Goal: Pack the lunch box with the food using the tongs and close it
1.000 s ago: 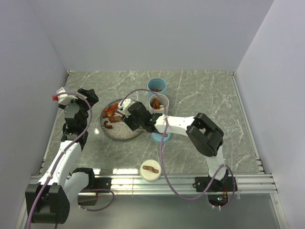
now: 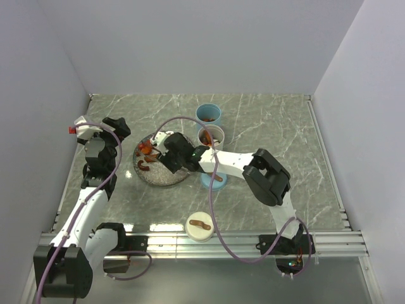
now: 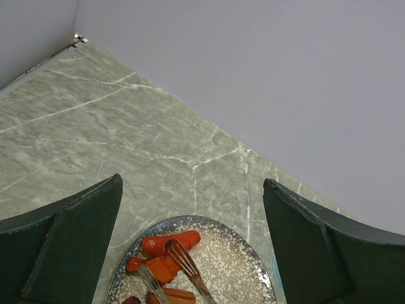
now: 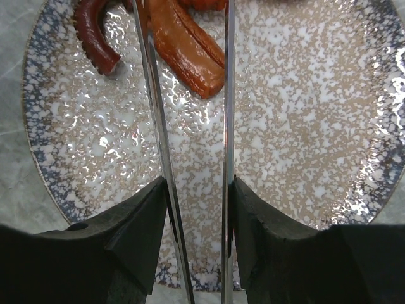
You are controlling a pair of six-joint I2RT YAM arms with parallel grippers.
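Observation:
A round speckled plate [image 2: 166, 180] holds a red sausage [image 3: 183, 240], orange pieces [image 3: 166, 272], a brown split sausage [image 4: 183, 47] and a dark curved sausage [image 4: 95, 38]. My right gripper is over the plate, its fingers against the outer sides of the metal tongs [image 4: 229, 126]. The tongs' two arms stand apart from each other. In the left wrist view their forked tips [image 3: 179, 253] are over the food; whether they grip a piece I cannot tell. Left of the plate, my left gripper stands open and empty.
Behind the right arm are a blue cup [image 2: 218, 119] and a white cup [image 2: 220, 134], both with food inside. A blue lid [image 2: 215, 184] lies partly under that arm. Near the front edge sits a white lid [image 2: 200, 234] with a brown handle. The table's right side is clear.
The right arm and its gripper have shifted a little to the left over the plate, with the tongs. The left arm and the containers look unmoved.

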